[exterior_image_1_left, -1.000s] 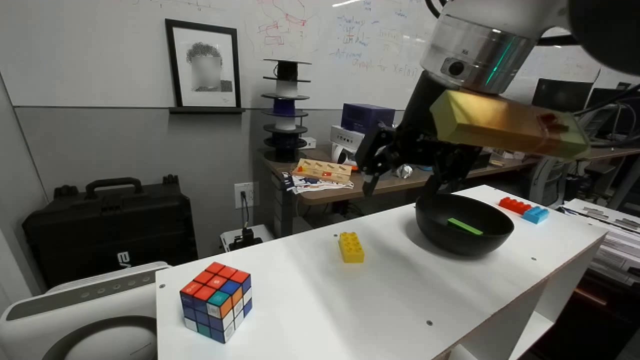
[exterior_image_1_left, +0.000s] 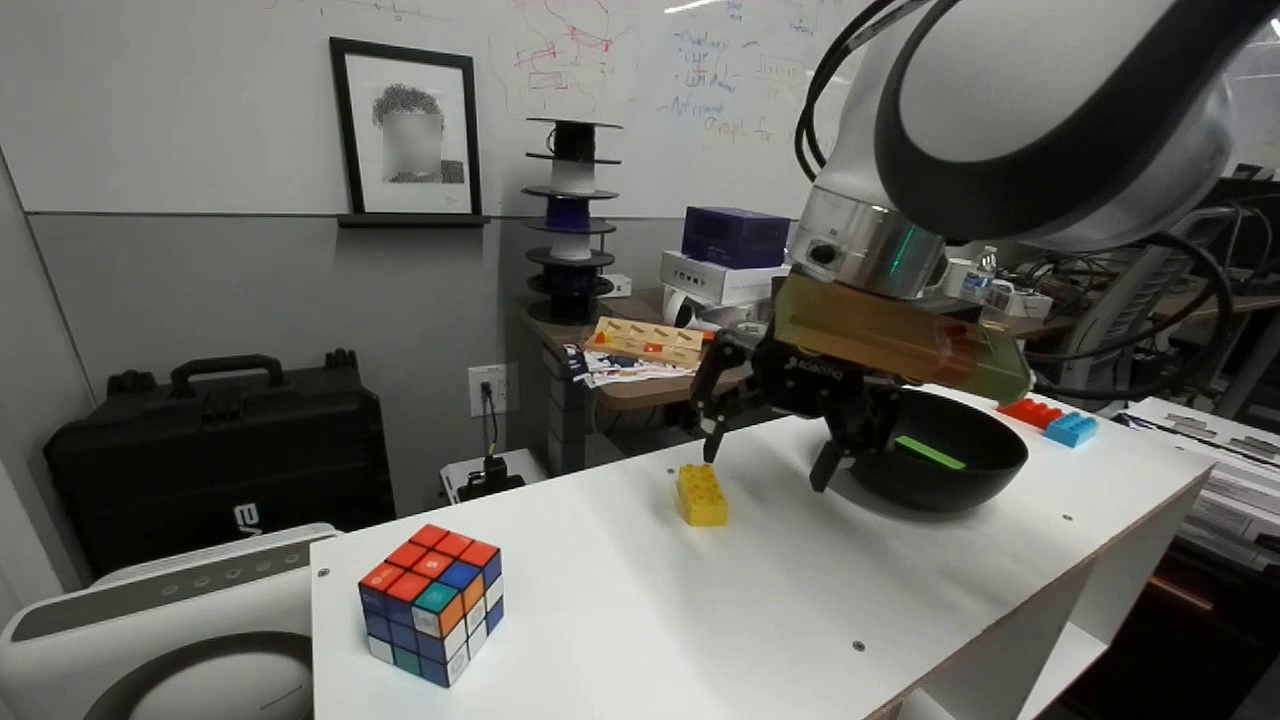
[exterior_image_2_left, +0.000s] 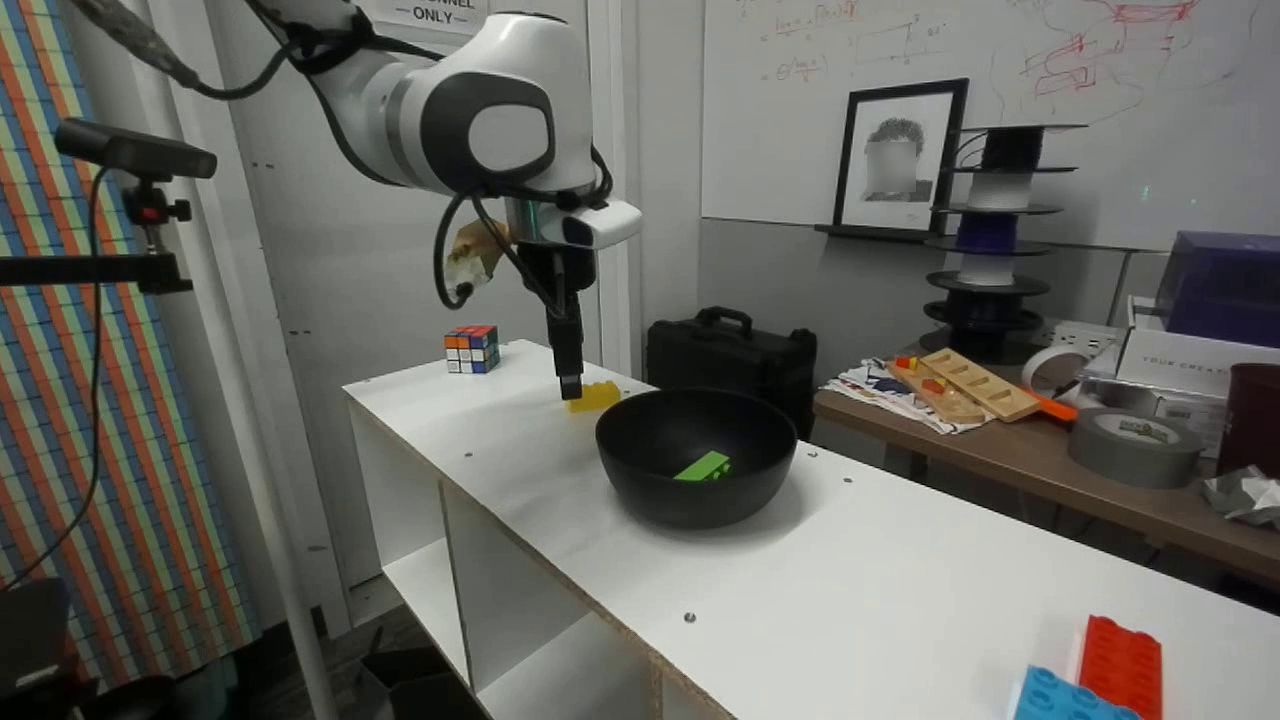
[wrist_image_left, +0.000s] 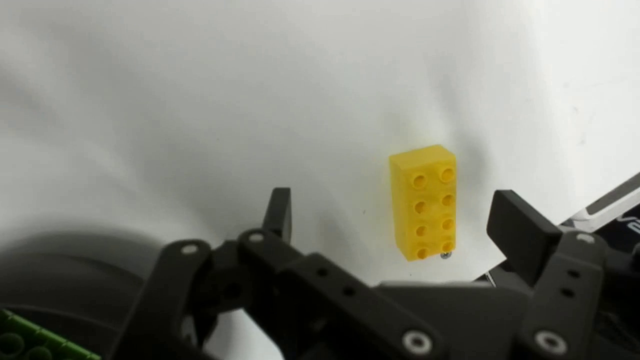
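The yellow brick (wrist_image_left: 424, 204) lies studs up on the white tabletop. In the wrist view it sits between my spread fingers, nearer the right one, with clear space on both sides. My gripper (exterior_image_1_left: 765, 468) is open above the table, holding nothing; in exterior view 1 one fingertip hangs just over the brick (exterior_image_1_left: 702, 496). From exterior view 2 a finger of the gripper partly covers the brick (exterior_image_2_left: 594, 397). A black bowl (exterior_image_2_left: 636, 486) stands close by, a green brick (exterior_image_2_left: 705, 466) inside it.
A Rubik's cube (exterior_image_1_left: 432, 600) rests at one end of the table. Toward the other end lie a red brick (exterior_image_2_left: 1122, 666) and a blue brick (exterior_image_2_left: 1068, 696), side by side. Bare tabletop (exterior_image_1_left: 600, 600) separates the cube from the yellow brick.
The arm has come down and leftward in exterior view 1, bringing the gripper from higher up to just above the table near the yellow brick. The brick, bowl and cube have stayed put.
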